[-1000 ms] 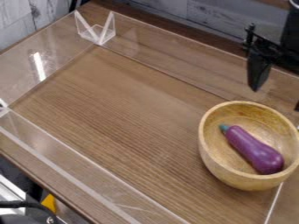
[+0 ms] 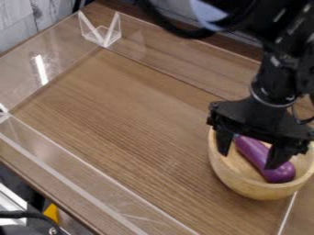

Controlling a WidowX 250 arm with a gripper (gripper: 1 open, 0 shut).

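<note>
My black gripper (image 2: 260,138) hangs at the right of the camera view, open, with its fingertips down inside the wooden bowl (image 2: 241,184). A purple eggplant (image 2: 276,168) lies in the bowl between and below the fingers, partly hidden by them. I cannot tell whether the fingers touch it.
A clear plastic corner piece stands at the back left. The left and middle of the wooden table (image 2: 110,119) are clear. Cables and a small yellow object show at the lower left corner.
The gripper has come down from the upper right into the bowl, over the eggplant. The bowl and eggplant look to be in the same place.
</note>
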